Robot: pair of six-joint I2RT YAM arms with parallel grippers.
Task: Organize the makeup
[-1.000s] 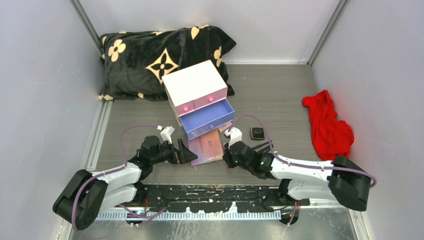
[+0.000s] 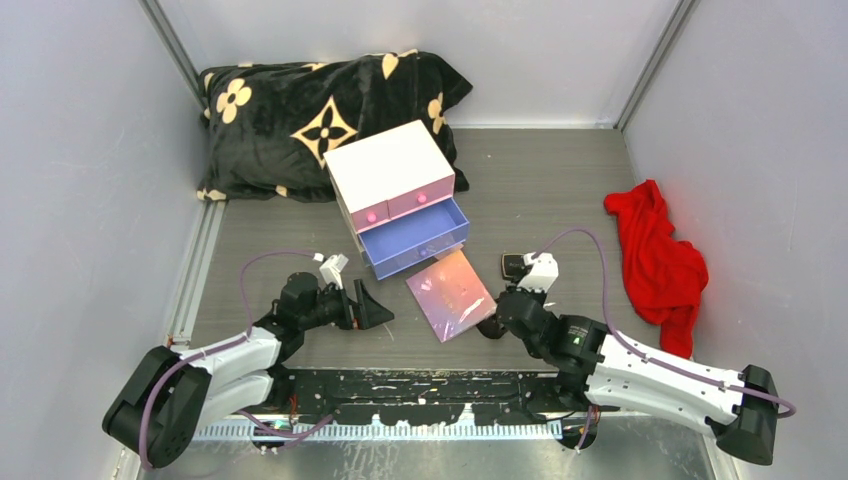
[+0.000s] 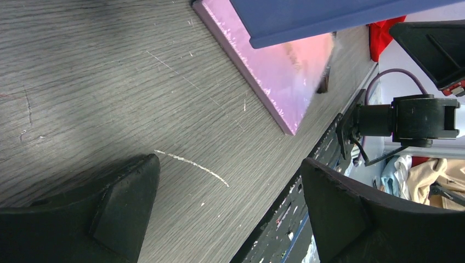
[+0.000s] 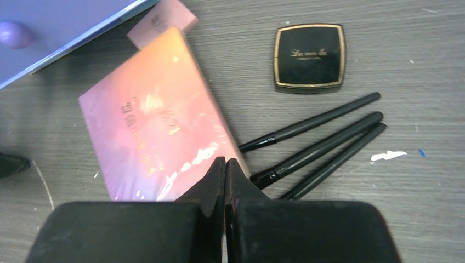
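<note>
A pink-orange palette (image 2: 447, 293) lies below the open blue drawer (image 2: 410, 232) of the white-topped organizer (image 2: 385, 160). In the right wrist view my right gripper is closed on the near edge of that palette (image 4: 148, 120). A black compact (image 4: 308, 57) and several black brushes (image 4: 312, 153) lie right of it; in the top view my right arm partly hides them. A small pink item (image 4: 162, 19) shows by the drawer. My left gripper (image 2: 365, 310) stands open left of the palette, nothing between its fingers.
A black patterned pillow (image 2: 260, 130) lies behind the organizer, and a red cloth (image 2: 655, 260) is at the right. The table's back right and left stretches are clear.
My right gripper has moved rightward, and the palette has slid right and turned with it, out further from beneath the drawer. The left arm is almost unchanged.
</note>
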